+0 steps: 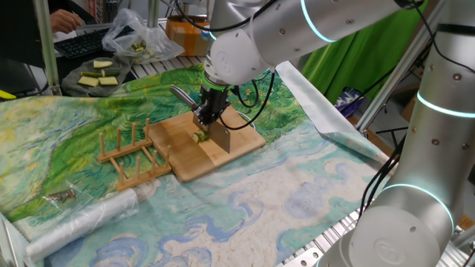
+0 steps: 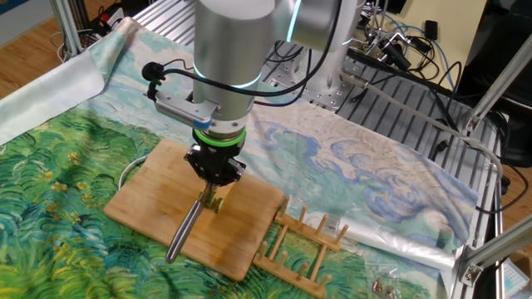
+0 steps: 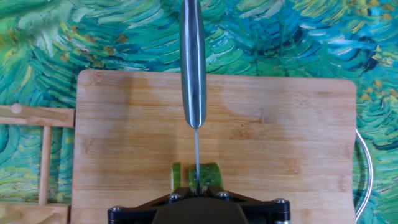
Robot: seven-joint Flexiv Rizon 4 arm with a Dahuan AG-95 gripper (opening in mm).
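A kitchen knife with a grey metal handle [image 3: 193, 68] and a broad blade [image 1: 220, 139] stands edge down over the wooden cutting board [image 3: 280, 124]. My black gripper [image 1: 207, 119] is shut on the knife near where blade and handle meet. In the wrist view the handle points away from the gripper. Green cucumber [image 3: 212, 174] lies against the blade, with a thin slice [image 3: 176, 175] to the left of it. The gripper hides the near part of the cucumber and most of the blade there, so whether the edge touches the board I cannot tell.
A wooden peg rack [image 1: 133, 165] adjoins the board's side. A clear plastic roll [image 1: 82, 222] and a small bag [image 1: 63, 196] lie beyond it on the painted cloth. Cut pieces [image 1: 99, 77] rest on a dark bag at the back left. The cloth in front is clear.
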